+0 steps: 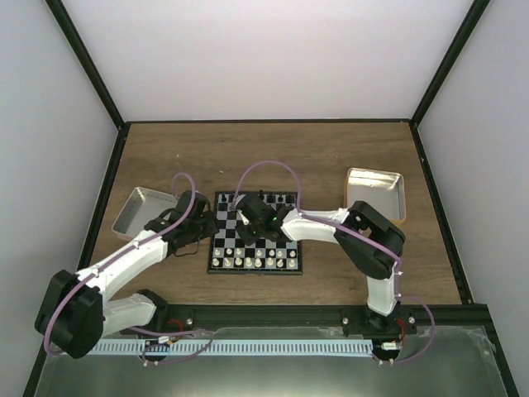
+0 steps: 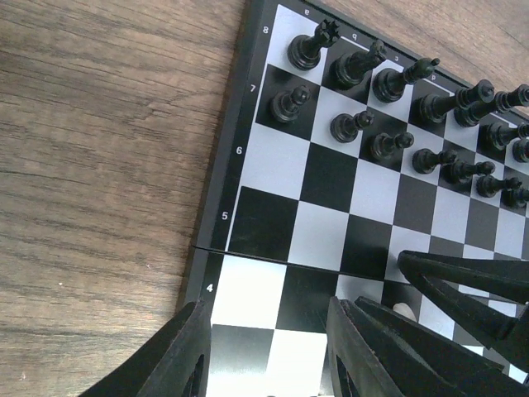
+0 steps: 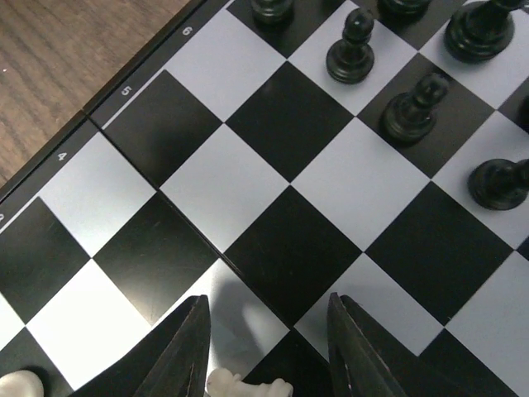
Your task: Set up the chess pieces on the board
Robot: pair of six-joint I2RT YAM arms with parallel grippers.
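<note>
The chessboard [image 1: 227, 215] has black pieces along its far side, such as a black rook [image 2: 304, 50] and black pawn [image 3: 350, 58], standing upright. White pieces [image 1: 259, 263] stand along the near side. My left gripper [image 1: 210, 225] is open at the board's left edge, nothing between its fingers. My right gripper [image 1: 248, 231] is over the middle of the board, fingers apart; a white piece [image 3: 248, 382] shows just below and between them, partly hidden. The left wrist view also catches the right gripper's dark fingers beside a white piece.
Two trays stand on the wooden table [image 1: 273, 145]: one [image 1: 132, 217] at the left, partly behind my left arm, another [image 1: 376, 190] at the right, which looks empty. The back of the table is clear.
</note>
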